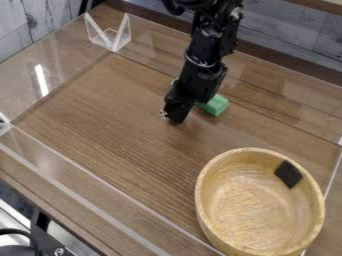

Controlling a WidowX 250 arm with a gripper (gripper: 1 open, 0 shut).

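Note:
The black robot arm reaches down from the top centre to the middle of the wooden table, where its gripper point(179, 110) is low over the surface. It looks shut, with nothing clearly visible between its fingers. A small green object point(214, 104) lies just to the right of the gripper, partly hidden behind the arm; I cannot tell whether they touch.
A large beige round bin point(261, 230) with a black patch point(289, 174) on its rim fills the lower right. A clear plastic item point(110, 32) stands at the upper left. The left and lower middle of the table are bare.

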